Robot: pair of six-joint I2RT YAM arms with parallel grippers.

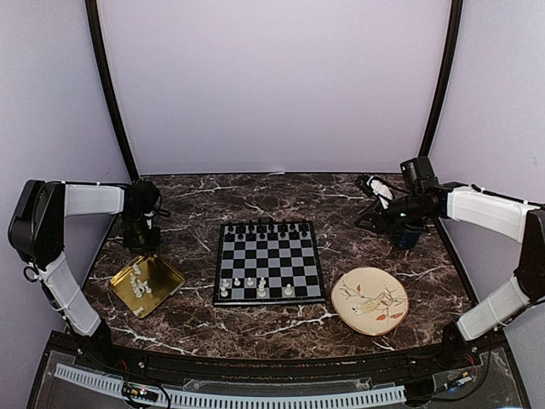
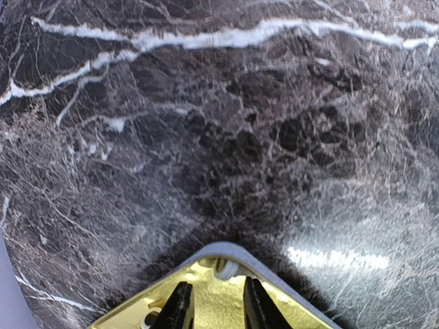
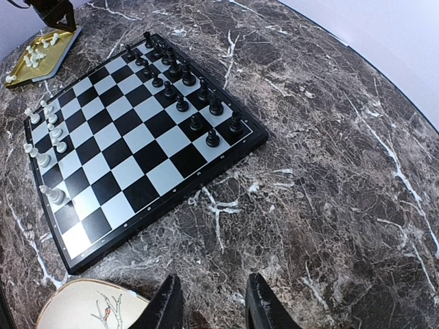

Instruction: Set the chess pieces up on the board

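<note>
The chessboard [image 1: 268,260] lies mid-table, black pieces [image 3: 212,137] lining its far rows, several white pieces [image 1: 289,290] standing on the near rows. At left a gold tray [image 1: 162,294] holds more white pieces [image 1: 140,285]. My left gripper is over the tray's back corner, fingers apart, with a white piece [image 2: 226,269] lying at that corner just beyond the fingertips. My right gripper is open over bare marble right of the board, nothing between its fingers.
A round plate with a branch pattern [image 1: 370,302] lies right of the board, near the front. The marble table [image 1: 298,192] is clear behind the board and between tray and board. Pale walls stand at the sides and back.
</note>
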